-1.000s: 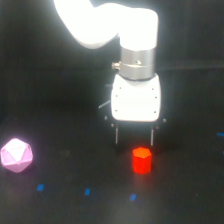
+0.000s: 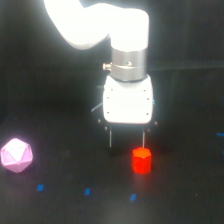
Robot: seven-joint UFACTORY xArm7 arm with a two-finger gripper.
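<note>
A small bright red block (image 2: 142, 160) sits on the dark surface, right of the picture's middle. Just behind and above it in the view hangs my gripper (image 2: 127, 142), pointing down from the white arm. Its two thin fingers stand wide apart, so it is open, and nothing shows between them. The right finger (image 2: 143, 138) lines up in the picture with the top of the red block; whether they touch I cannot tell. Over at the left edge lies a pale pink, many-sided ball (image 2: 16, 155), well clear of the gripper.
Several small blue marks dot the dark surface, among them a blue mark (image 2: 87, 191) at the front and another blue mark (image 2: 220, 134) at the right edge. Between the pink ball and the red block the surface is clear.
My gripper has shifted a little to the left and slightly lower in the picture, its fingers still apart. The red block and the pink ball have stayed in place.
</note>
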